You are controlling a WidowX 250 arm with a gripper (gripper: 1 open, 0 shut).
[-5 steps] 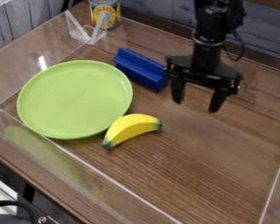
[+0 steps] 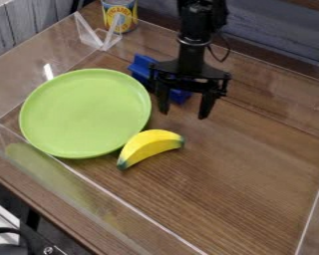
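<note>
My black gripper (image 2: 186, 100) hangs open from the top centre, its fingers pointing down just above the wooden table, in front of a blue object (image 2: 147, 69) that it partly hides. A green plate (image 2: 83, 110) lies at the left. A yellow banana (image 2: 151, 146) with green tips lies at the plate's lower right, below my gripper.
A can (image 2: 119, 15) stands at the back left, beside some clear plastic. The wooden table (image 2: 242, 179) is clear to the right and in front, with a raised back wall behind.
My gripper has moved left, toward the blue object, and now covers part of it. The plate and banana have stayed in place.
</note>
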